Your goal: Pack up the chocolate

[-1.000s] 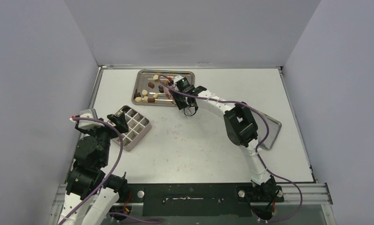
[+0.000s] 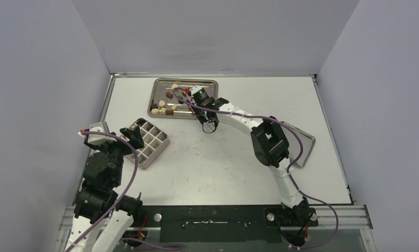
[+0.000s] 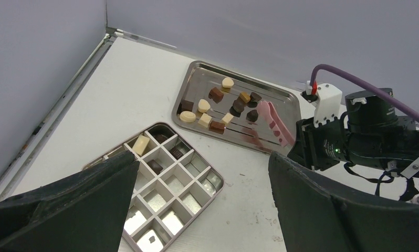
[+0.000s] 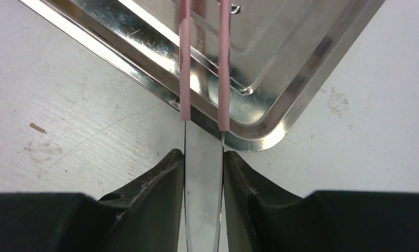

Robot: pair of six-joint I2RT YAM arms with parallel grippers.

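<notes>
A metal tray (image 2: 160,94) at the back holds several white and brown chocolates, among them a white piece (image 3: 187,116) and a brown cube (image 3: 216,94). The compartment box (image 2: 161,147) stands front-left of it, with a few pieces inside. My left gripper is open above the box's near side, holding nothing. My right gripper is over the tray's near right edge, part open, with pink-tipped tongs (image 4: 224,94) between its fingers. Whether anything sits between the tong tips is out of the right wrist view.
A second grey tray (image 2: 304,157) lies on the right, partly behind the right arm. The middle and front of the white table are clear. Walls border the back and both sides.
My right gripper has shifted slightly leftward over the tray since about a second ago. The left arm has not moved.
</notes>
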